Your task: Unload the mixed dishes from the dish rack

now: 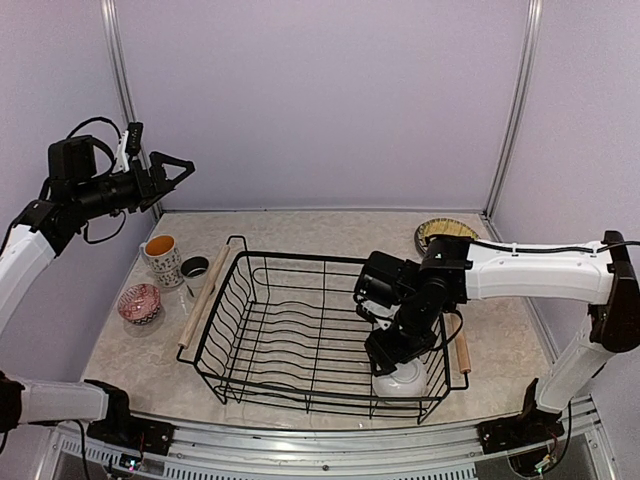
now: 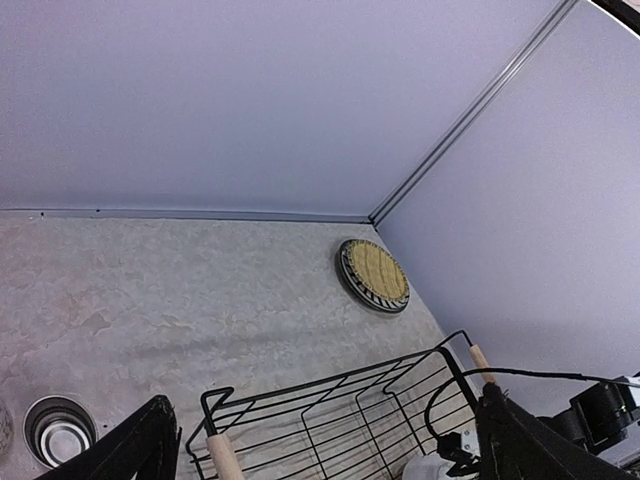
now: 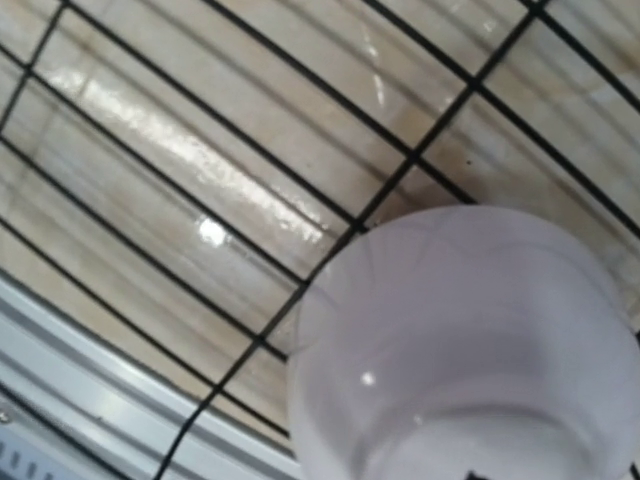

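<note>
An upside-down white bowl (image 1: 402,380) rests in the front right corner of the black wire dish rack (image 1: 300,258); in the right wrist view the bowl (image 3: 470,300) fills the lower right. My right gripper (image 1: 385,358) is over its back left part, partly covering it. Its fingers barely enter the right wrist view, so their gap and any contact are unclear. My left gripper (image 1: 182,178) is raised at the back left, its fingers (image 2: 135,445) wide apart with nothing between them.
Left of the rack stand a patterned mug (image 1: 162,262), a dark cup (image 1: 194,270) and a red patterned bowl (image 1: 140,302). A yellow plate (image 2: 376,274) with a patterned rim lies at the back right. Behind the rack, the counter (image 1: 300,228) is clear except for the yellow plate.
</note>
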